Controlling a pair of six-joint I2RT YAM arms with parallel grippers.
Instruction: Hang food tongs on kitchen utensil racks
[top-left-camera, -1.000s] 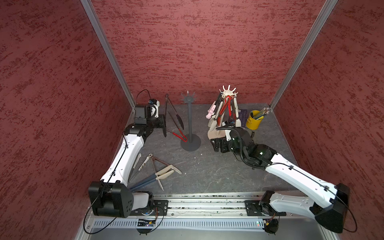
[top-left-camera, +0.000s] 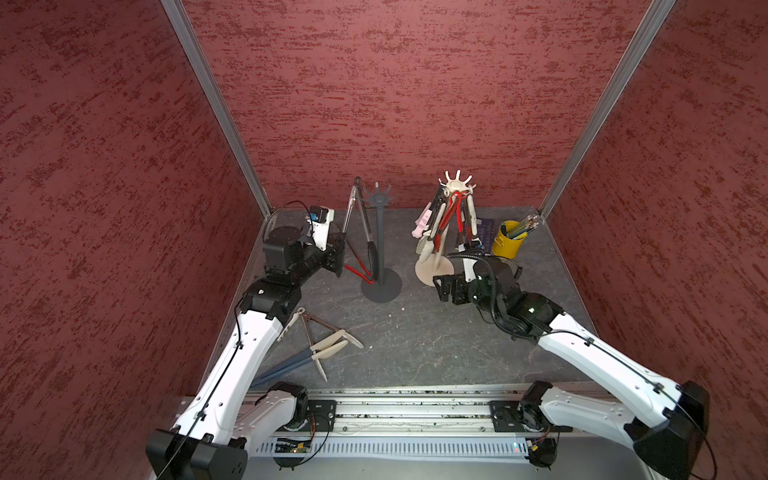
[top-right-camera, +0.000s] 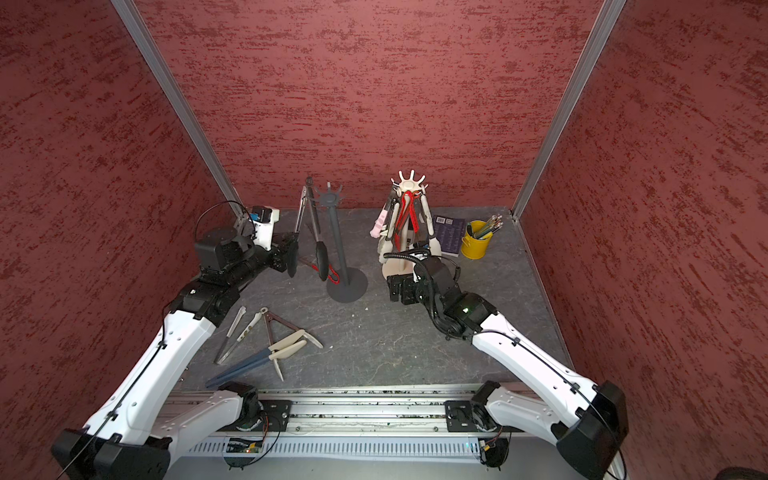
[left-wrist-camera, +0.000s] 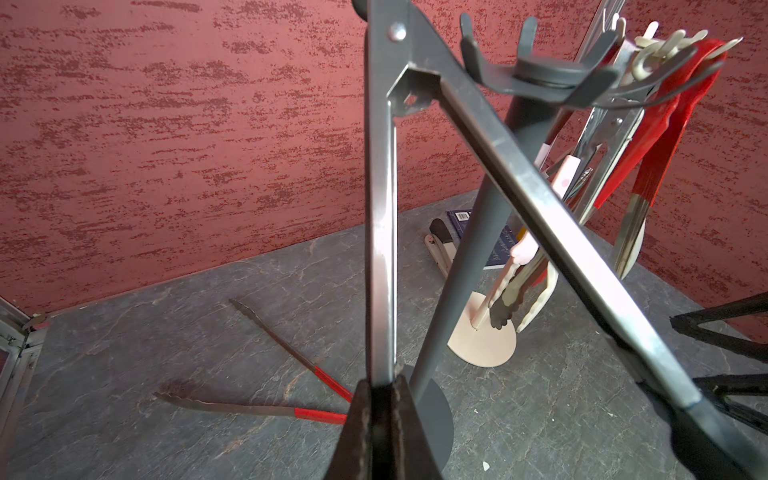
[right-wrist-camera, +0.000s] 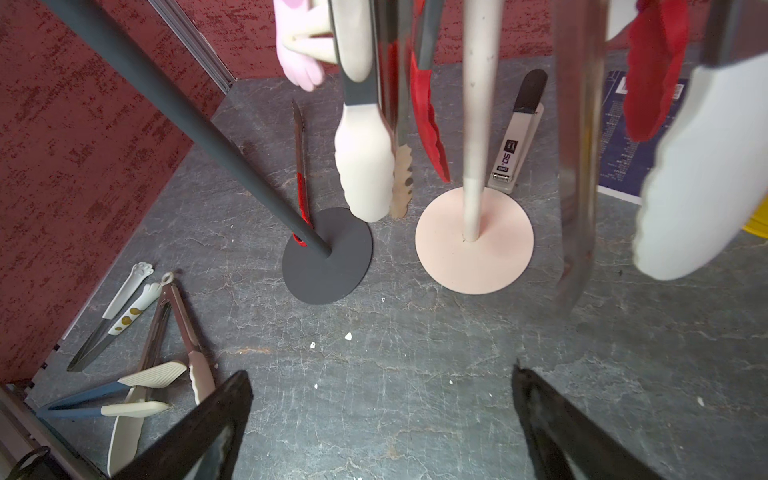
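My left gripper is shut on one arm of metal tongs with black heads (left-wrist-camera: 552, 212), held in the air with the hinge up. In the top left view, these tongs (top-left-camera: 362, 214) stand spread just left of the dark grey rack (top-left-camera: 380, 248). Their hinge is near the height of the rack's hooks (left-wrist-camera: 552, 72); whether they touch cannot be told. No tongs hang on the dark rack's hooks. Several tongs hang from the cream rack (right-wrist-camera: 473, 264). My right gripper is open and empty, in front of the cream rack.
Red-handled tongs (left-wrist-camera: 320, 412) lie behind the dark rack's base. Blue-handled tongs (right-wrist-camera: 132, 388), brown tongs (right-wrist-camera: 180, 312) and white-handled tongs (right-wrist-camera: 128, 292) lie at front left. A yellow cup (top-left-camera: 508, 240) stands at back right. The front centre is clear.
My left gripper has carried the black-headed tongs to the right, with their hinge now higher and nearer the dark rack. The right gripper has shifted slightly right.
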